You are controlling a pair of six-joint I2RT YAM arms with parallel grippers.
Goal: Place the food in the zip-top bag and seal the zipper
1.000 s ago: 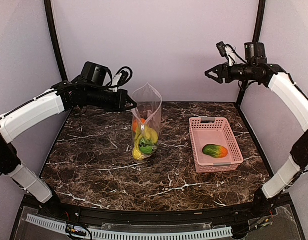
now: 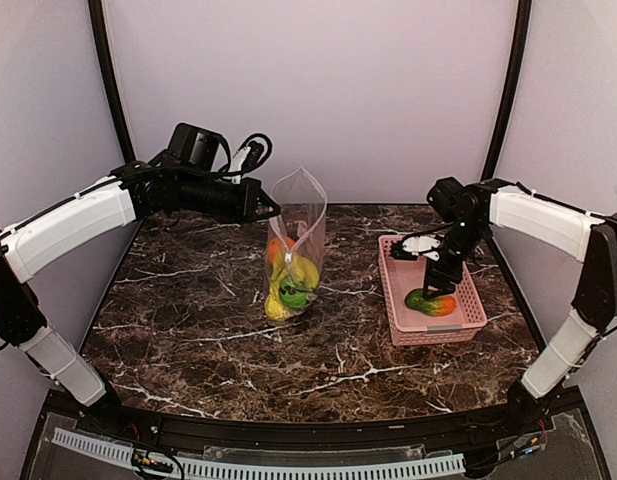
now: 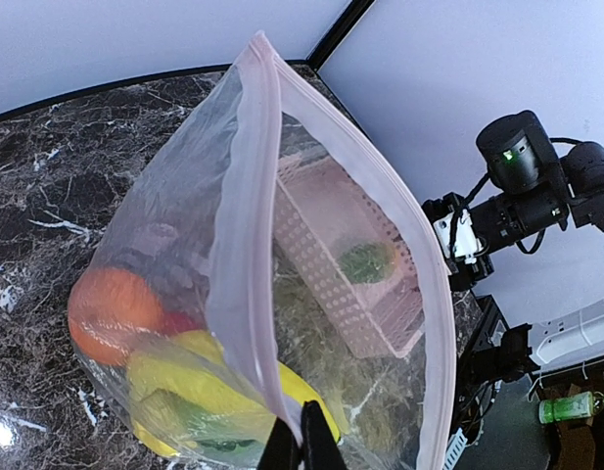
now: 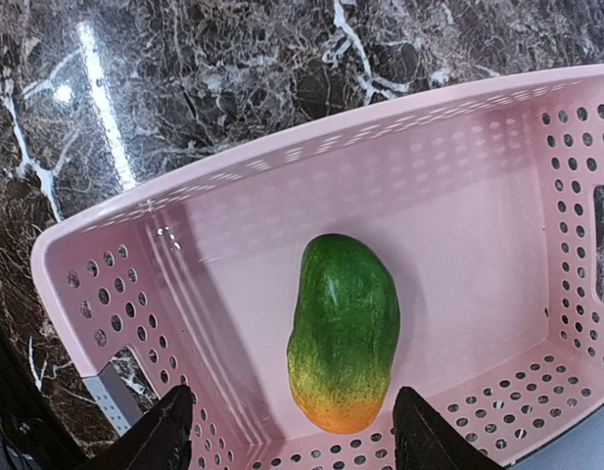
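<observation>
The clear zip top bag point(image 2: 308, 240) stands upright at table centre, holding bananas point(image 3: 204, 372), an orange fruit point(image 3: 116, 313) and green items. My left gripper point(image 2: 268, 208) is shut on the bag's zip edge at its top; in the left wrist view its fingers point(image 3: 321, 446) pinch the strip. A green-orange papaya-like fruit point(image 4: 343, 328) lies alone in the pink basket point(image 4: 478, 93) on the right. My right gripper point(image 2: 433, 280) is open above it, its two fingertips either side of the fruit's lower end in the right wrist view.
The dark marble table point(image 2: 198, 330) is clear left of the bag and in front of it. Pale walls stand close at the back and sides.
My right gripper has swung down from high at the back to above the fruit in the basket. The left gripper and bag have shifted slightly right.
</observation>
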